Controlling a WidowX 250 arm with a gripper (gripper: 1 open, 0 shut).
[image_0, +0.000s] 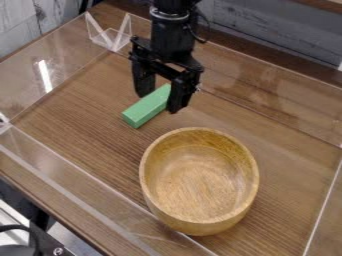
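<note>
My black gripper (163, 75) hangs from the top centre, its fingers spread open and pointing down, over the upper end of a green block (142, 112). The block lies diagonally on the wooden table, and nothing shows held. A round tan bowl (198, 215) sits in the lower middle of the view, empty.
The wooden table (287, 110) is clear to the right and at the left. A clear plastic object (110, 32) stands at the upper left. Cables show at the lower left corner.
</note>
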